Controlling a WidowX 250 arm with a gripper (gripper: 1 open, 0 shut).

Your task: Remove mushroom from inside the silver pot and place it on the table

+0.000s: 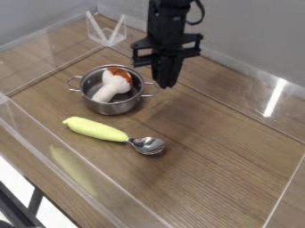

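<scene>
The mushroom (112, 86), with a pale stem and an orange-red cap, lies inside the silver pot (116, 108), its cap towards the pot's far wall. The pot stands upright on the wooden table (197, 147), with a wire handle on each side. Above and to the right of the pot, my black gripper (167, 82) hangs clear of the rim. No object shows hanging from it. Its dark fingers blend together, so their gap cannot be made out.
A metal spoon (148, 145) with a thick yellow-green handle lies in front of the pot. A clear plastic V-shaped stand is at the back left. The table's right half is clear.
</scene>
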